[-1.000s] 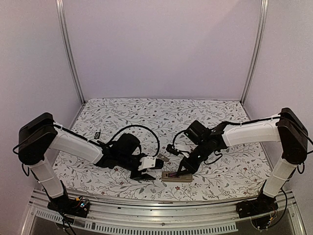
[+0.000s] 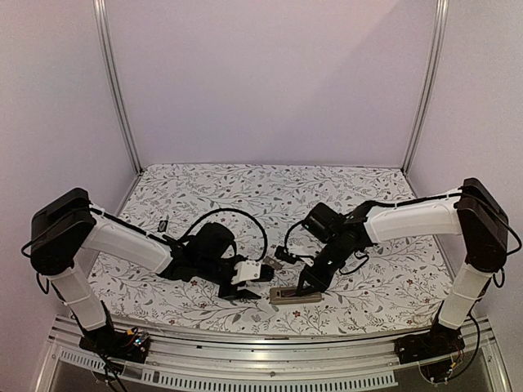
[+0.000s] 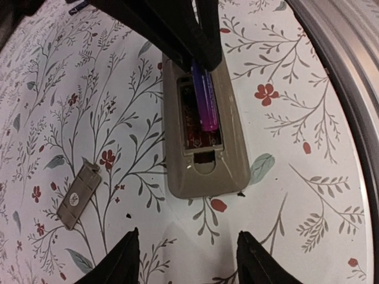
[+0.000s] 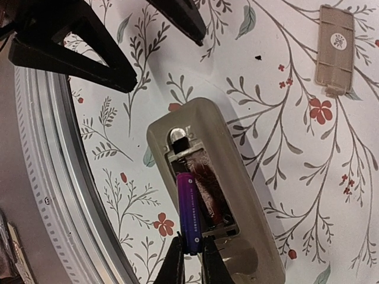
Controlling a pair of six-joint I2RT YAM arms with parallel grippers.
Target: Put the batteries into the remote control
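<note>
The brown-grey remote control (image 2: 296,299) lies back up near the front edge, its battery compartment uncovered. My right gripper is shut on a purple battery (image 4: 188,204) by one end. The battery's free end reaches over one slot of the compartment, near its end wall; I cannot tell whether it touches. The neighbouring slot looks dark reddish, its contents unclear. My left gripper stands open beside the remote's near end, nothing between its fingers; in the right wrist view its fingers (image 4: 121,77) are spread apart.
The detached battery cover (image 3: 79,195) lies on the patterned table beside the remote. A small dark object (image 2: 163,224), perhaps another battery, lies at the far left. A metal rail (image 2: 245,347) runs along the front. The back of the table is clear.
My right gripper has shifted and tilted slightly over the remote with the battery held. The left arm looks unmoved, but the remote has turned slightly, its right end toward the back.
</note>
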